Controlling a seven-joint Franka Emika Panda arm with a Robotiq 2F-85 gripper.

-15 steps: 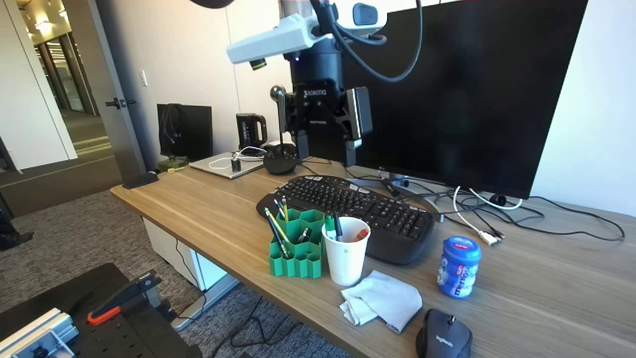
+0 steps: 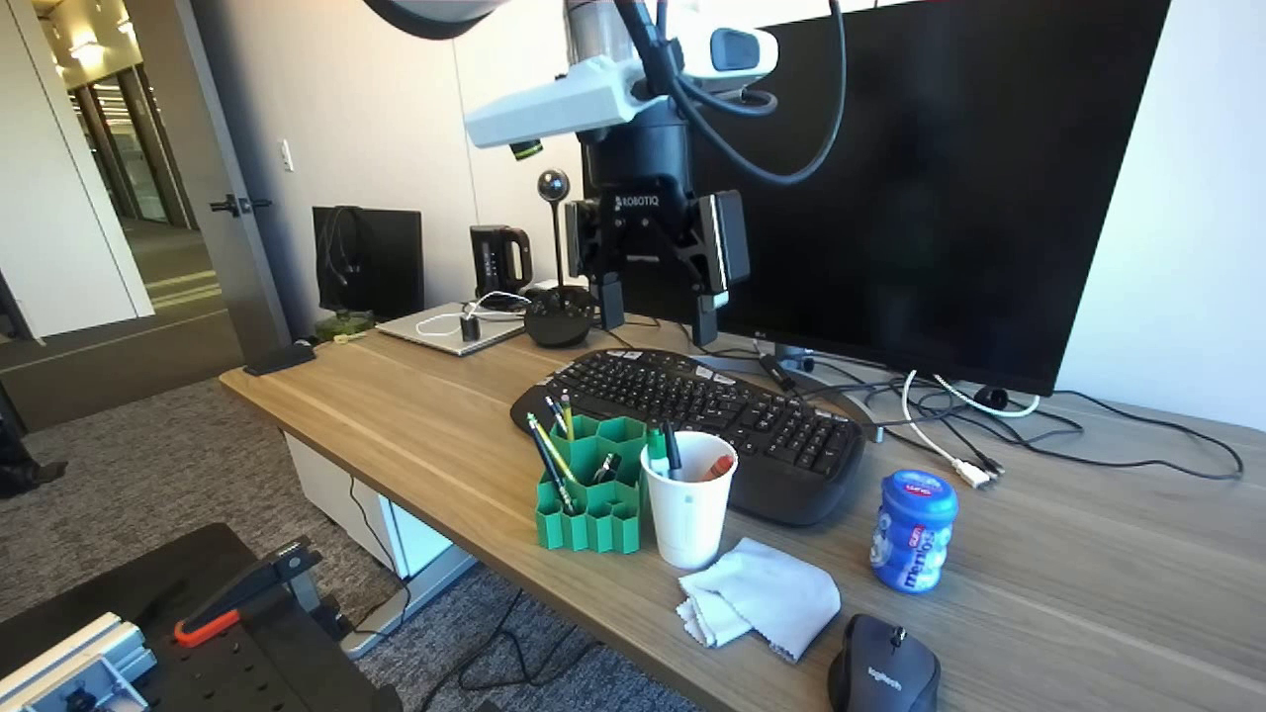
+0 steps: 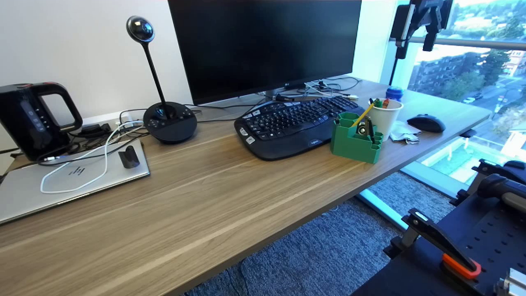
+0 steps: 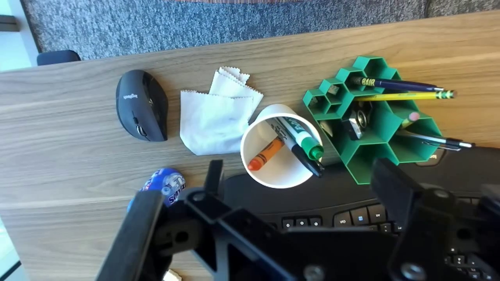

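Note:
My gripper point(image 2: 659, 320) is open and empty, high above the desk. In the wrist view its fingers straddle the lower middle of the picture. Below it stands a white cup point(image 4: 281, 175) holding a green marker point(image 4: 307, 140), a black marker point(image 4: 304, 159) and an orange crayon point(image 4: 265, 154). Right beside the cup is a green hexagonal organizer point(image 4: 361, 161), with a yellow pencil point(image 4: 405, 96), pens and a few small items in it. On the cup's other side lies a folded pale cloth point(image 4: 215, 124).
A black keyboard point(image 2: 712, 415) lies behind cup and organizer, a large monitor point(image 2: 949, 178) behind that. The blue gum bottle point(image 2: 914, 534) and a dark mouse point(image 2: 884, 665) occupy the near right. Loose cables point(image 2: 1021, 433) run along the back. Bare wood point(image 3: 197, 212) stretches across the desk's other half.
The arm and its open gripper have shifted slightly right and down in exterior view 1. Objects on the desk have stayed where they were.

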